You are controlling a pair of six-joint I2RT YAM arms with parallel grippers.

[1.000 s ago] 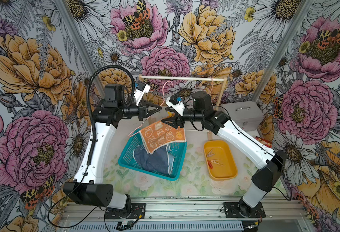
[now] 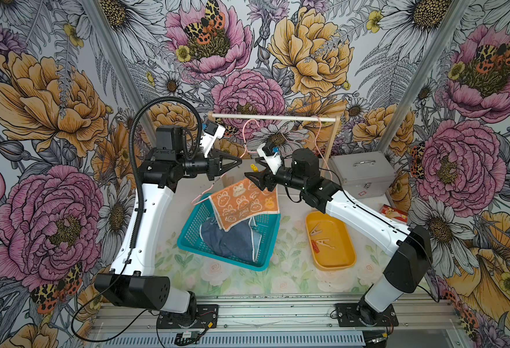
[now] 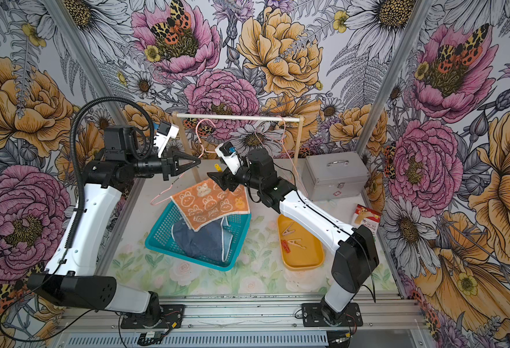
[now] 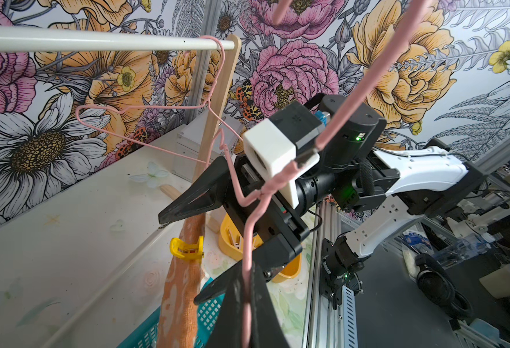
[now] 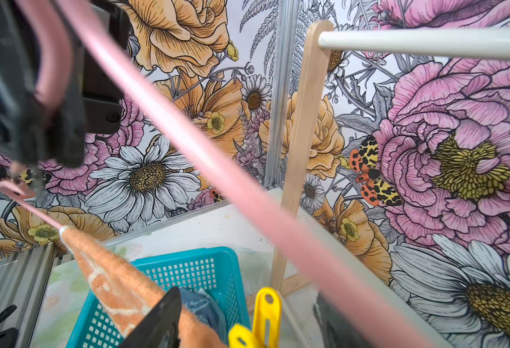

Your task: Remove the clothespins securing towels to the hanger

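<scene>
A pink hanger [image 4: 347,110] crosses my left gripper [image 2: 234,162], which is shut on its wire in the left wrist view. An orange patterned towel [image 2: 237,206] hangs below, over the teal basket [image 2: 191,243], which holds a blue-grey cloth [image 2: 228,246]. A yellow clothespin [image 4: 185,248] is on the towel's upper edge. My right gripper [image 2: 252,179] is open beside it; in the right wrist view the clothespin [image 5: 266,316] lies between the spread fingers, apparently not gripped. A second pink hanger [image 2: 315,133] hangs from the rail [image 2: 275,117].
A yellow tray [image 2: 342,243] with several loose clothespins sits right of the basket. A grey metal box [image 2: 362,177] stands at the back right, with a red-and-white packet [image 3: 366,217] in front. Bare table shows in front of the basket.
My right wrist and gripper have shifted slightly, with the wrist body lower and more tilted near the yellow clothespin. The left arm is nearly still.
</scene>
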